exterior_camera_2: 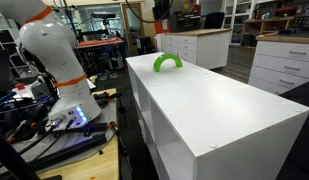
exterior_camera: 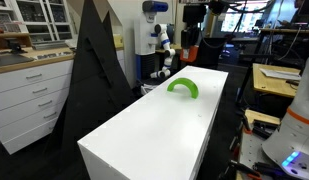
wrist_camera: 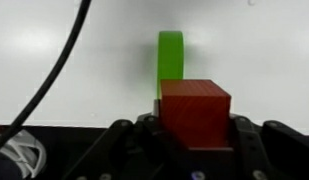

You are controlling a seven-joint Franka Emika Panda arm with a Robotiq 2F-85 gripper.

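A red block [wrist_camera: 195, 100] fills the lower middle of the wrist view, with my gripper shut on it; the black fingers show on either side of the block. In exterior view 1 the gripper [exterior_camera: 191, 44] hangs above the far part of the white table [exterior_camera: 144, 125], the block beneath it, clear of the tabletop. A green arch [exterior_camera: 184, 86] stands upright on the table, curve upward. The wrist view shows the arch [wrist_camera: 171, 55] from above as a narrow strip, just beyond the block and partly covered by it.
Most of the white tabletop [exterior_camera_2: 219, 95] is bare around the arch. A black cable [wrist_camera: 56, 70] crosses the left of the wrist view. Drawer cabinets [exterior_camera: 34, 95] and a dark angular panel [exterior_camera: 94, 75] stand behind the table.
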